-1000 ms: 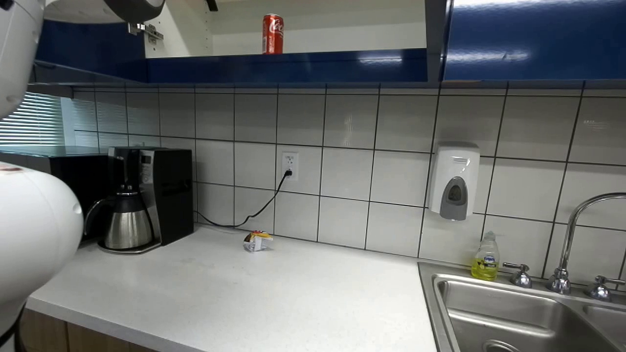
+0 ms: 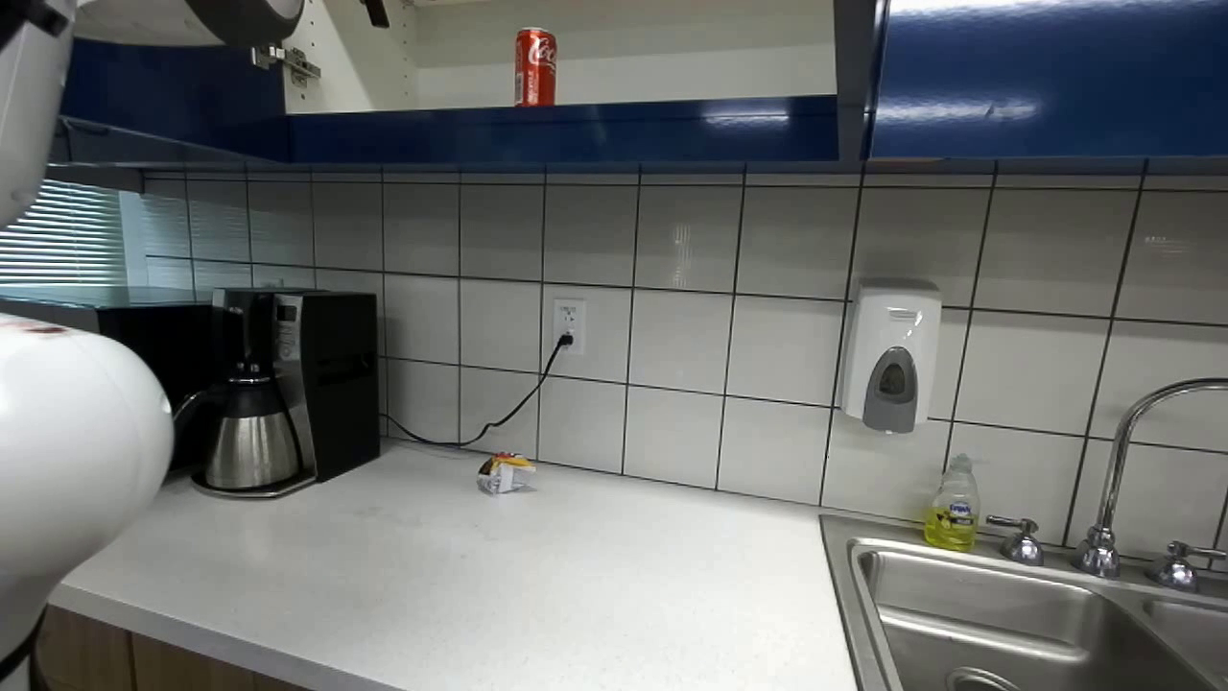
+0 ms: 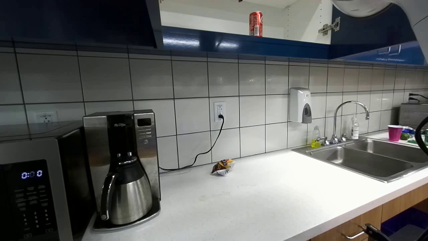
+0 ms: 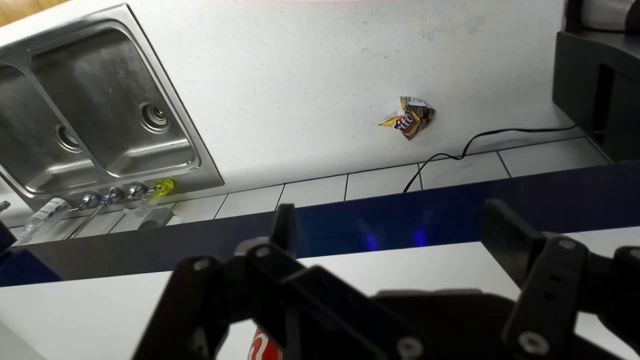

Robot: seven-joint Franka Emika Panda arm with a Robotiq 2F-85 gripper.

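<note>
A red soda can (image 2: 535, 67) stands upright on the front of the open cabinet shelf; exterior view 2 shows the same can (image 3: 255, 24). Only a sliver of the can (image 4: 264, 347) shows at the bottom of the wrist view, behind the dark finger linkage. My gripper is open, its two fingertips wide apart with nothing between them. It looks down over the blue shelf edge (image 4: 336, 223). A crumpled snack bag (image 4: 414, 118) lies on the counter near the wall, well below and apart from the gripper.
A coffee maker (image 3: 146, 148) with its steel carafe stands beside the microwave (image 3: 36, 180). The power cord (image 3: 196, 156) runs along the wall. A sink (image 2: 1013, 622), dish soap (image 2: 953, 507) and soap dispenser (image 2: 892, 357) are at the other end. Mid-counter is clear.
The upper arm part at the top left of exterior view 1 has shifted slightly left, while the lower white link has moved slightly right. Can and bag have stayed put.
</note>
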